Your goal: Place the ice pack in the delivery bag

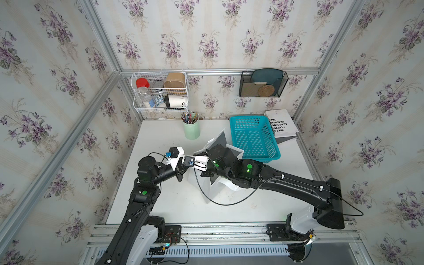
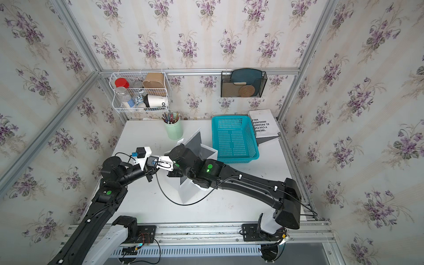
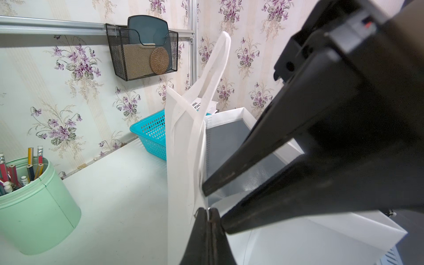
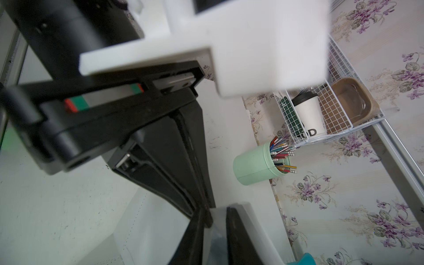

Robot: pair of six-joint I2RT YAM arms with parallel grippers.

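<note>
The white delivery bag (image 1: 207, 187) stands open in mid-table, grey lining (image 3: 229, 141) inside, beneath both arms, which meet over its left side. In the left wrist view my left gripper is shut at the bag's upright white edge and handle; whether fabric is between its tips is hard to tell. The dark fingers of my right gripper reach to the same edge, parted around white material in the right wrist view, very close to the left gripper's. I cannot identify an ice pack in these views.
A green pencil cup (image 1: 191, 129) stands behind the bag at left. A turquoise basket (image 1: 254, 139) and a white book (image 1: 280, 121) fill the back right. A wire shelf (image 1: 159, 92) and mesh holder (image 1: 263, 84) hang on the wall. The front table corners are clear.
</note>
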